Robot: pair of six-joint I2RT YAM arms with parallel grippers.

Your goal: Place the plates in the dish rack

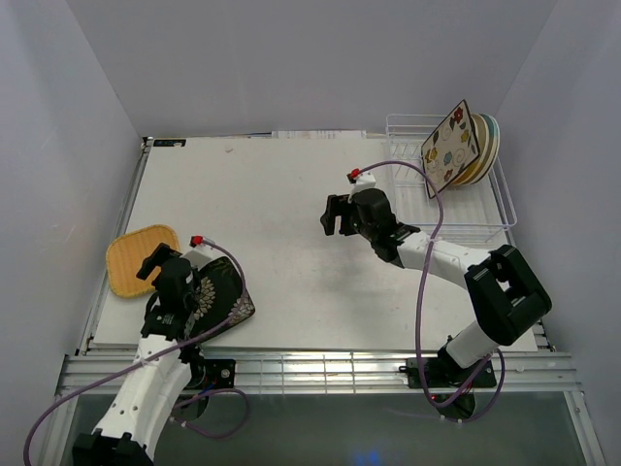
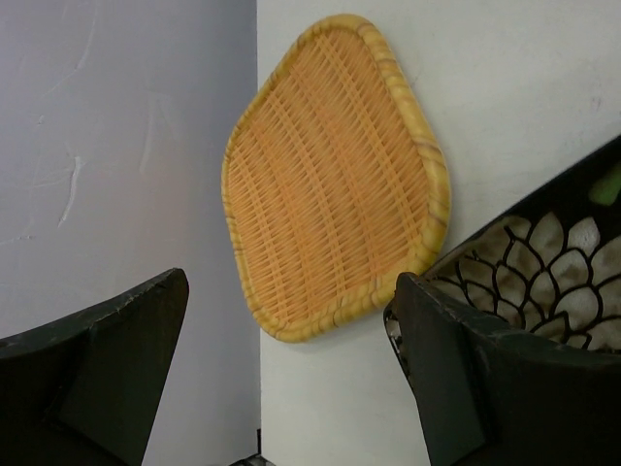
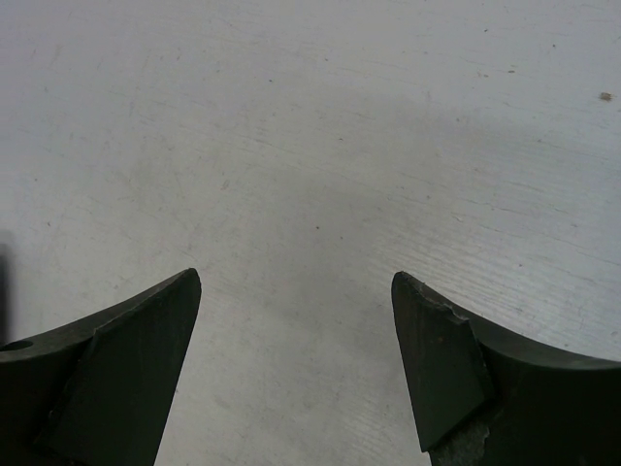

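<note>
A square yellow woven plate (image 1: 136,254) (image 2: 330,165) lies at the table's left, beside a black square plate with a pale flower pattern (image 1: 224,296) (image 2: 549,272). My open left gripper (image 1: 152,268) hangs over these two, empty, its right finger over the black plate's corner. A white wire dish rack (image 1: 408,131) at the back right holds several upright plates, the front one square with flowers (image 1: 448,150). My right gripper (image 1: 336,216) is open above bare table near the middle, left of the rack.
The centre and back left of the white table (image 1: 252,175) are clear. Walls bound the table at left, back and right, and a metal rail runs along the front edge.
</note>
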